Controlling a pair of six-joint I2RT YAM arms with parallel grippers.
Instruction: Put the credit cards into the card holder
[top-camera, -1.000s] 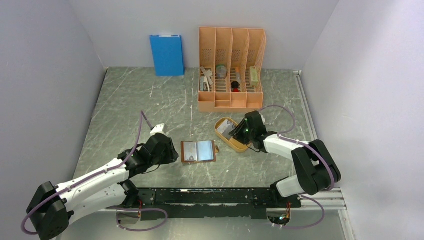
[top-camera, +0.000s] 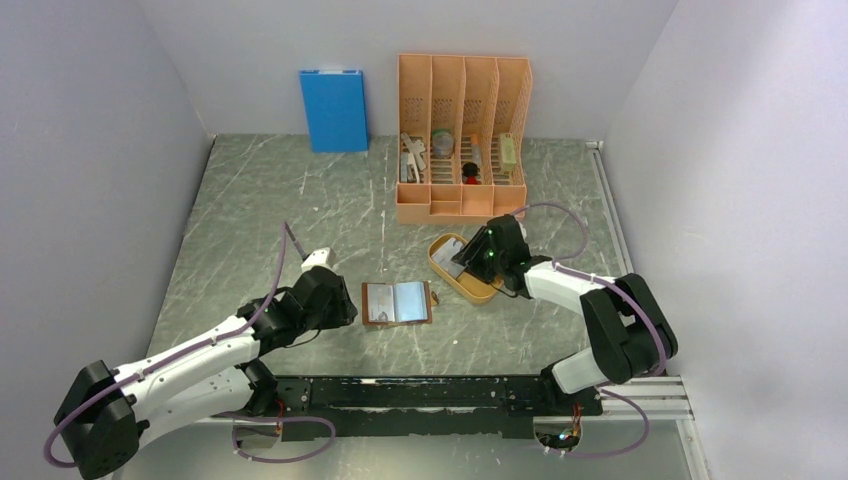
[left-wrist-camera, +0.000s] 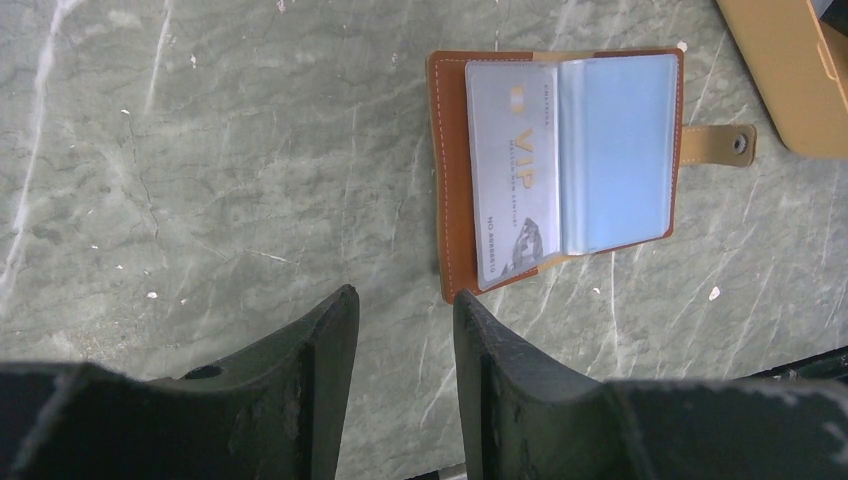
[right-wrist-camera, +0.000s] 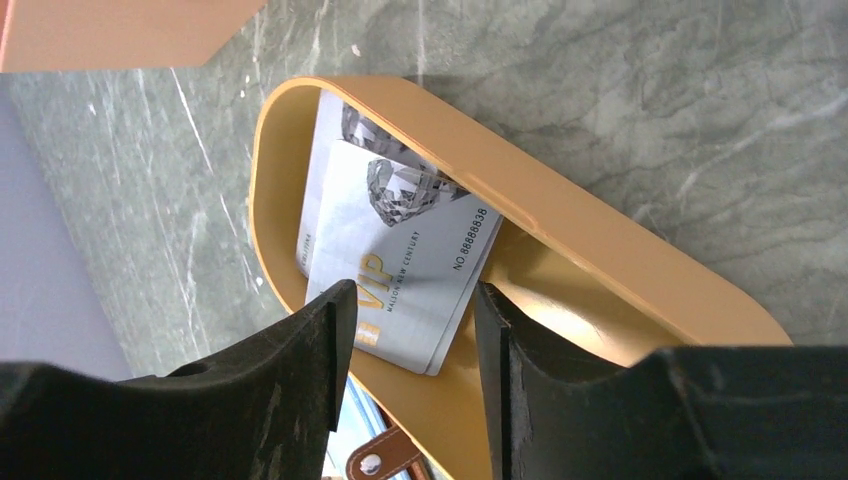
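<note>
The brown card holder (left-wrist-camera: 453, 180) lies open on the table, clear sleeves showing; a silver VIP card (left-wrist-camera: 515, 170) sits in its left sleeve and the right one looks pale blue. Two or more silver cards (right-wrist-camera: 395, 255) rest overlapping at one end of the tan tray (right-wrist-camera: 640, 265). My right gripper is over that tray, fingers parted, the near edge of the top card between and beyond them, apparently not gripped. Left of the holder, my left gripper hovers with parted fingers and only bare table between them.
A peach organizer (top-camera: 462, 205) with several compartments of small items stands behind the tray. At the back left a blue box (top-camera: 334, 110) leans upright. The table's left side (top-camera: 240, 210) is otherwise clear.
The right gripper has shifted slightly up and left over the tray, closer to the cards. My left arm, the holder and the tray look unmoved.
</note>
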